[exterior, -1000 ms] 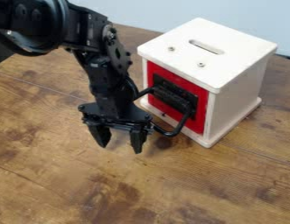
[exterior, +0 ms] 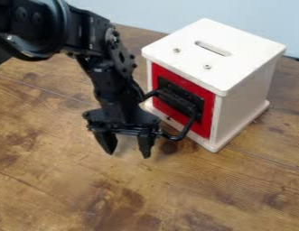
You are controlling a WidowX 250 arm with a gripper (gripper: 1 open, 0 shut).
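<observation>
My black gripper (exterior: 126, 143) hangs low over the wooden floor, left of a white wooden box (exterior: 218, 59), with its two fingers spread apart and nothing visible between them. The box has a slot and two screws on top, and a red front panel (exterior: 202, 124) carrying a black plate (exterior: 176, 97) with a black bar or tube that curves out toward my wrist. Whether that black piece touches the gripper I cannot tell.
The wooden surface (exterior: 67, 189) is clear in front and to the left. The box occupies the right rear, with a pale wall behind it.
My arm and gripper have shifted very slightly; the box stands as before.
</observation>
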